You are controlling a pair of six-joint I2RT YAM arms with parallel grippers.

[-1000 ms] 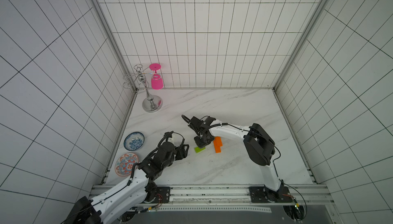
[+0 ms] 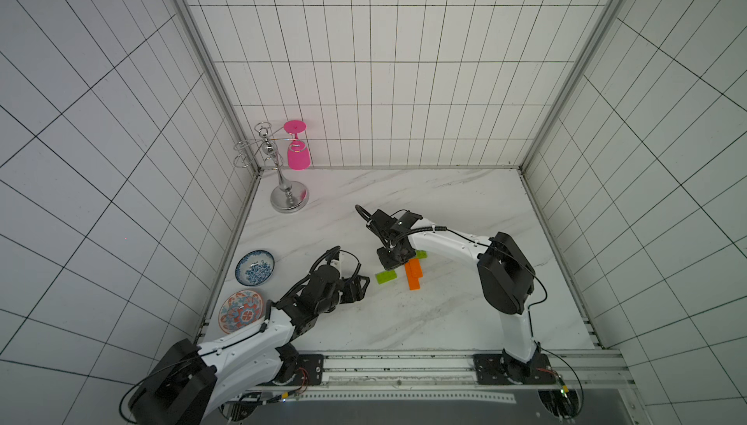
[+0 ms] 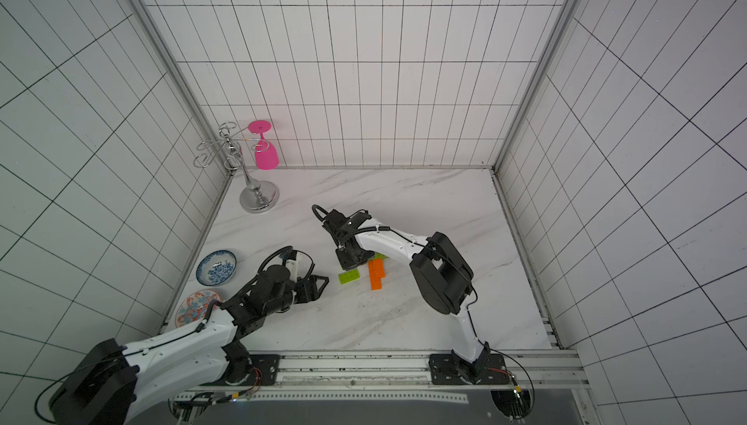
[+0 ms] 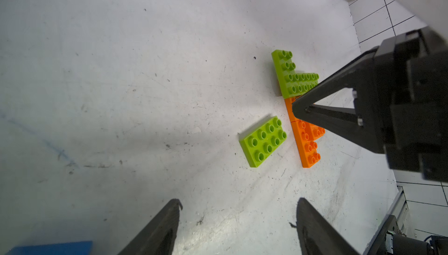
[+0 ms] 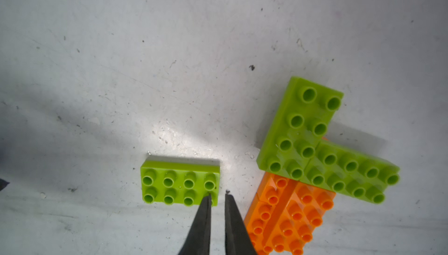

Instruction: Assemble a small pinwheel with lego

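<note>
A loose green brick (image 5: 179,182) lies studs up on the table; its right end sits just left of my right fingertips in the right wrist view. My right gripper is shut, only a thin empty slit between its fingers, and it hovers above the table. Right of that brick is a joined piece: two green bricks (image 5: 298,124) form a corner on top of orange bricks (image 5: 294,222). My left gripper is open and empty, to the left of the loose brick in the top left view. A blue brick (image 4: 53,249) shows partly at the left wrist view's lower left.
At the left edge of the table are a blue patterned plate (image 2: 254,268) and a red patterned plate (image 2: 242,310). A metal rack (image 2: 288,196) with a pink glass (image 2: 298,155) stands at the back left. The table's back and right are clear.
The fingers of my right gripper closed at the loose green brick but didn't get hold of it. My right gripper has lifted off the green brick and moved right, away from its studs. The loose brick has shifted slightly toward the orange bricks. My left gripper has moved a little right.
</note>
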